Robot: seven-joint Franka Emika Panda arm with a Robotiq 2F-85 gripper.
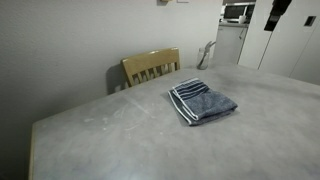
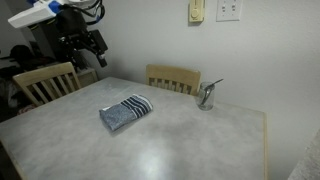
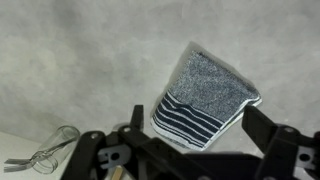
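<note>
A folded dark grey-blue towel [image 1: 202, 102] with white stripes lies on the table, and in exterior view 2 the same towel [image 2: 126, 112] sits left of the middle. Seen from the wrist, the towel [image 3: 205, 100] is below the fingers, its striped end toward them. My gripper is open with nothing between its fingers. It hangs well above the table, clear of the towel; only part of the arm shows at the top right of exterior view 1.
Beyond the towel stands a clear glass [image 2: 206, 98] holding metal utensils, near the wall. A wooden chair [image 1: 151, 66] is tucked against the table's far edge, with another chair [image 2: 48, 84] at the left. The grey tabletop [image 2: 190, 140] is otherwise bare.
</note>
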